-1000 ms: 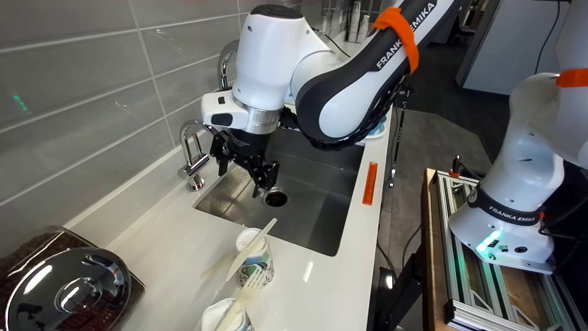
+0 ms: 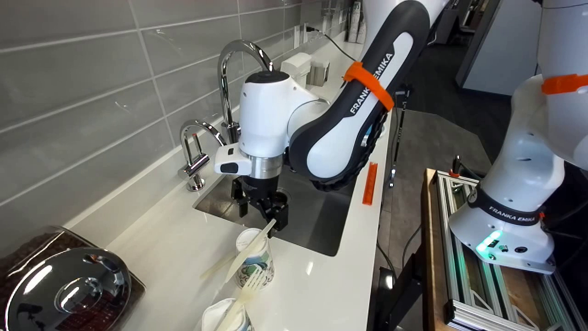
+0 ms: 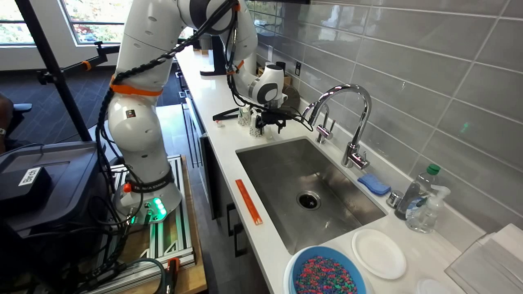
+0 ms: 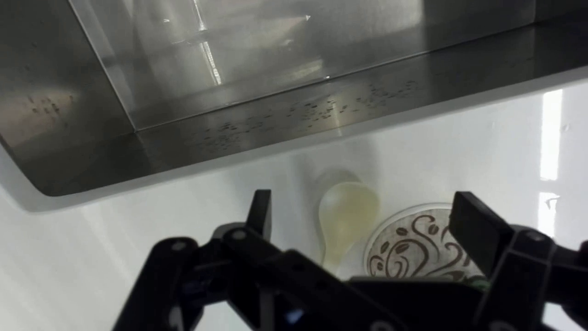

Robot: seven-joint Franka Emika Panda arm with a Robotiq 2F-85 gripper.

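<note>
My gripper [image 2: 262, 214] is open over the near edge of the sink, fingers pointing down. In the wrist view a pale, spoon-shaped utensil [image 4: 348, 212] shows in the space between the spread fingers, with nothing gripped. Beside it, toward the right finger [image 4: 477, 229], is a cup [image 4: 421, 242] patterned with brown swirls. Exterior view 1 shows a paper cup [image 2: 259, 267] just in front of the gripper, with a pale utensil [image 2: 251, 248] slanting across it. A second cup [image 2: 223, 317] with a pale fork [image 2: 248, 287] stands closer to that camera.
The steel sink [image 3: 289, 171] lies beside the gripper, with two chrome faucets [image 3: 360, 127] along the tiled wall. An orange strip [image 3: 248, 201] rests on the counter edge. A dark lidded container [image 2: 71, 289] stands near the wall. Beyond the sink is a blue bowl [image 3: 361, 277] of coloured bits.
The arm has come down and toward the cups, from above the sink to the counter edge beside the nearer cup. Cups and utensils look unmoved.
</note>
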